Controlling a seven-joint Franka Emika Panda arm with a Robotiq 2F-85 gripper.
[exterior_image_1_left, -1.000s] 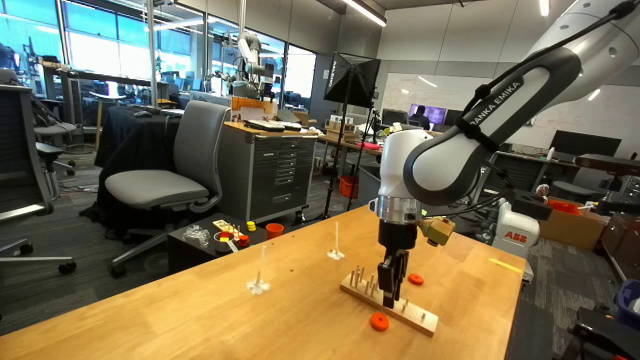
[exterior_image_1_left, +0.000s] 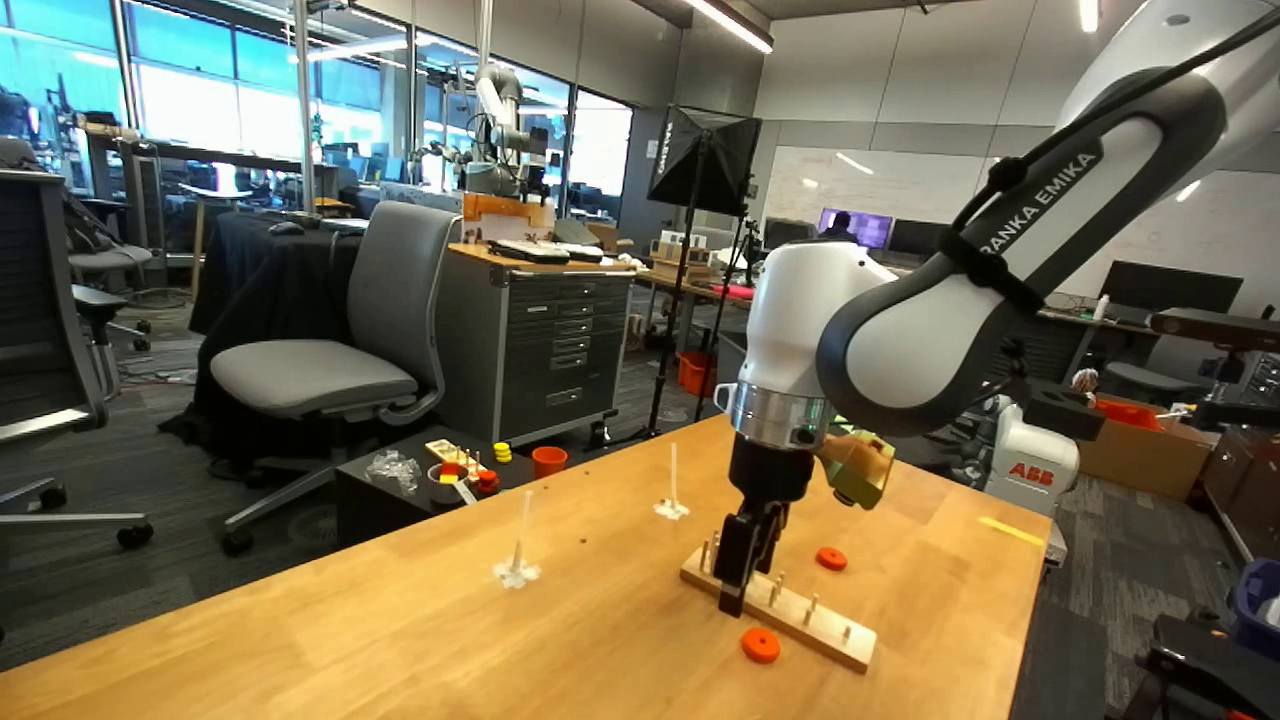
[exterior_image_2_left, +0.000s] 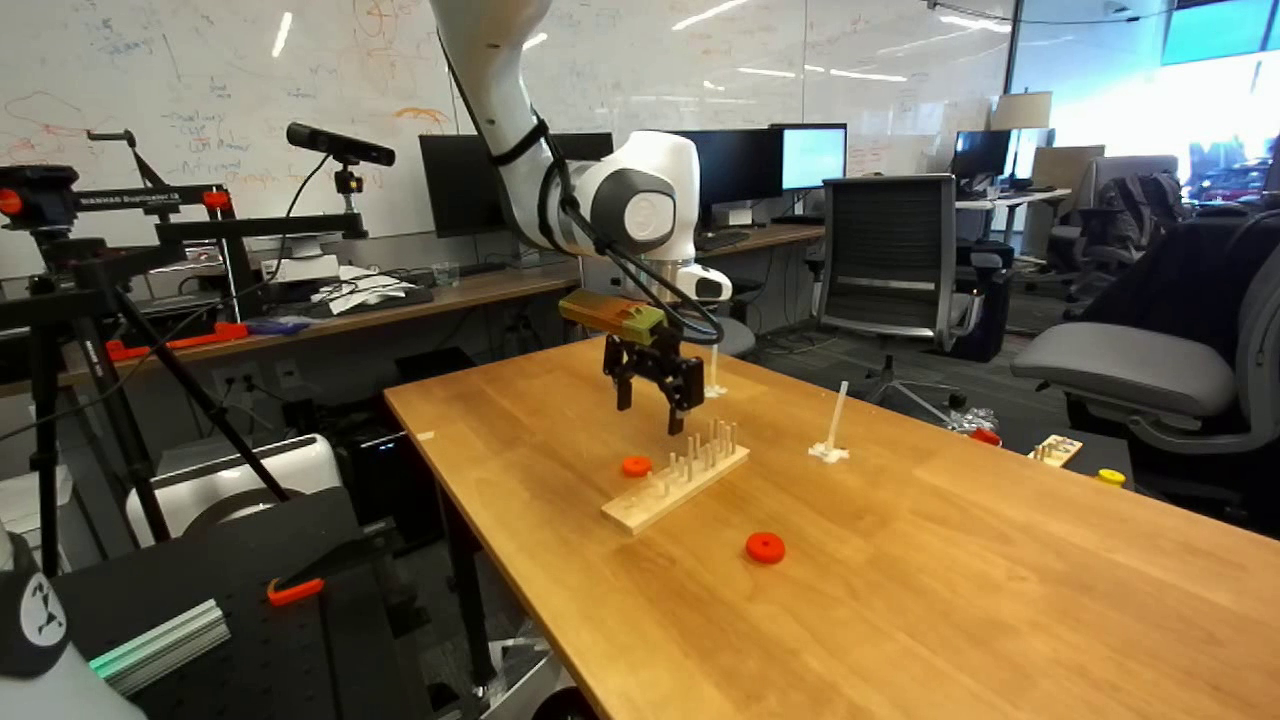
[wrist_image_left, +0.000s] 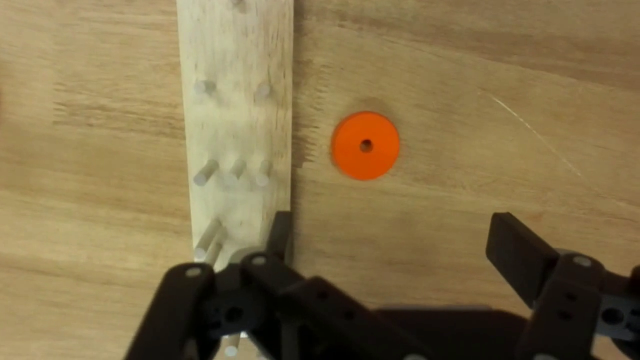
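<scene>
My gripper is open, its fingers wide apart with nothing between them. In exterior view 2 the gripper (exterior_image_2_left: 649, 414) hangs above the far part of a pale wooden peg board (exterior_image_2_left: 678, 486) with upright pegs. In the wrist view the left finger overlaps the edge of the peg board (wrist_image_left: 240, 129), while the right one is over bare table. An orange disc (wrist_image_left: 366, 146) with a centre hole lies flat beside the board, ahead of the fingers. A second disc (exterior_image_2_left: 765, 547), red-orange, lies on the table on the board's other side.
Two white upright rods stand on the table, a nearer rod (exterior_image_1_left: 519, 546) and a farther rod (exterior_image_1_left: 673, 486). A side stand (exterior_image_1_left: 396, 486) off the table's edge holds a cup and small coloured pieces. Much of the wooden table (exterior_image_1_left: 300, 612) is clear.
In exterior view 1 my gripper has moved left along the peg board and tilted. The board and the discs look about where they were.
</scene>
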